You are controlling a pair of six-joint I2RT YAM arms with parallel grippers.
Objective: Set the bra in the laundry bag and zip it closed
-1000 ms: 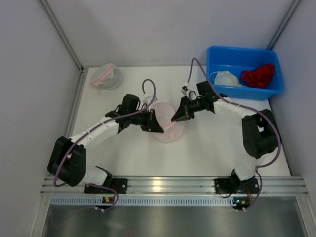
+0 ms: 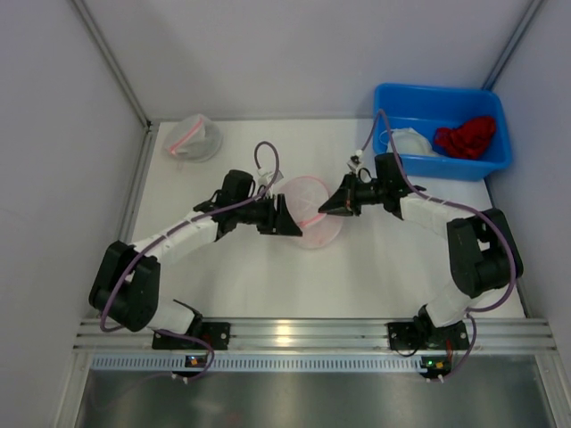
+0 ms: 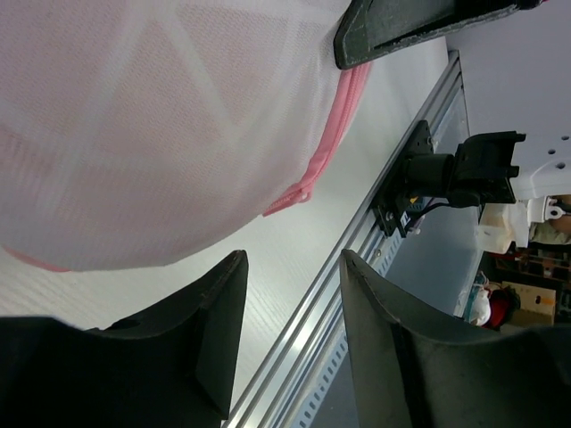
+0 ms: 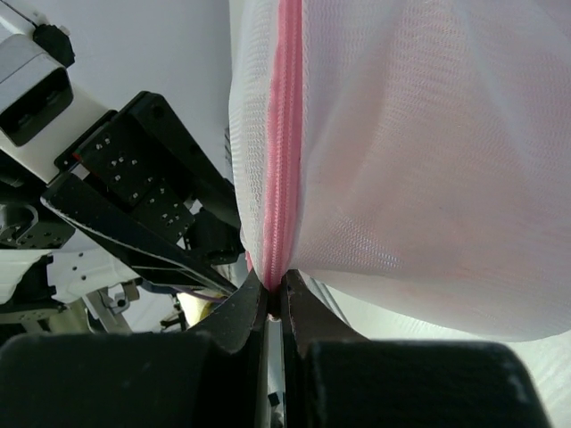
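Observation:
The white mesh laundry bag [image 2: 312, 192] with a pink zipper [image 4: 284, 134] lies in the middle of the table between both grippers. My left gripper stands open just short of the zipper's end, with nothing between its fingers. My right gripper is shut on the pink zipper at the bag's edge. The bag fills much of both wrist views; whether the bra is inside cannot be seen.
A blue bin [image 2: 400, 98] at the back right holds a red cloth [image 2: 464, 136] and a white item [image 2: 409, 143]. Another mesh bag [image 2: 192, 141] lies at the back left. The front of the table is clear.
My right gripper has moved to the right, drawing the bag and its zipper along. My left gripper has opened and shifted slightly.

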